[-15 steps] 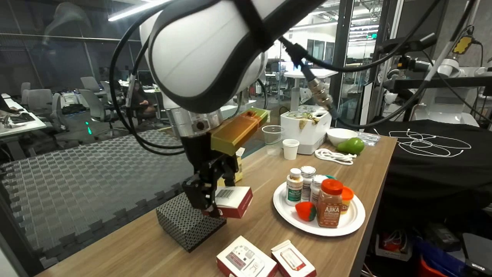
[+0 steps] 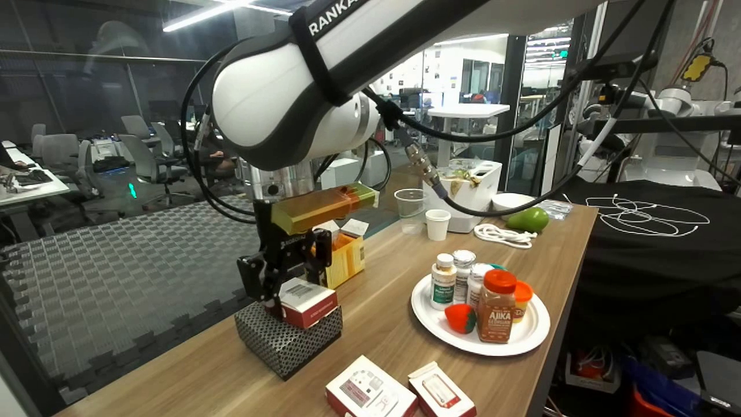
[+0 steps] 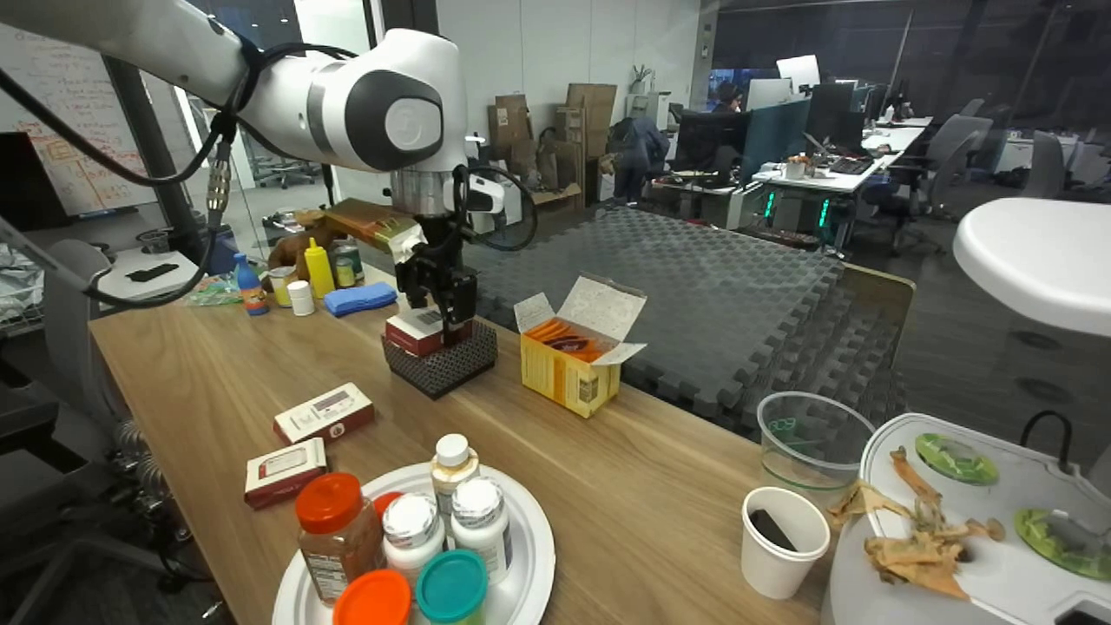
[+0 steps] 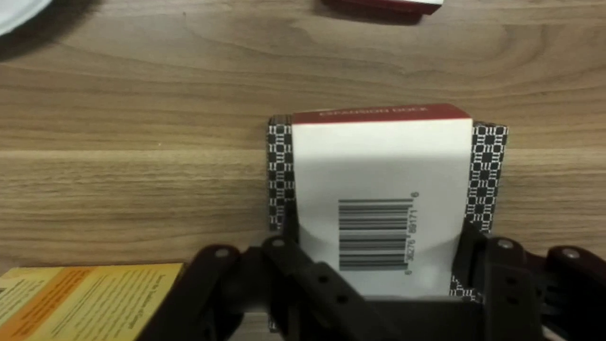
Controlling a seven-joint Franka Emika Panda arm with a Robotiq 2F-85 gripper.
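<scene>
A white box with red sides and a barcode (image 4: 380, 170) is between the fingers of my gripper, which is shut on it. In exterior view 1 the same white-and-red box (image 2: 306, 301) is over the top of a black patterned box (image 2: 288, 341), and my gripper (image 2: 297, 286) reaches down around it from above. Seen from the wrist, strips of the patterned box (image 4: 486, 170) show on both sides of the held box. It appears to rest on the patterned box, though the contact underneath is hidden.
Two more white-and-red boxes (image 3: 324, 412) lie on the table. A white plate (image 2: 432, 321) carries several bottles and jars. An open yellow box (image 3: 570, 371) stands close to the gripper. Bare wood surrounds the patterned box toward the table's middle.
My gripper has carried the white-and-red box leftward in exterior view 1, from beside the patterned box to over its top. The arm is now more upright, and the box more level.
</scene>
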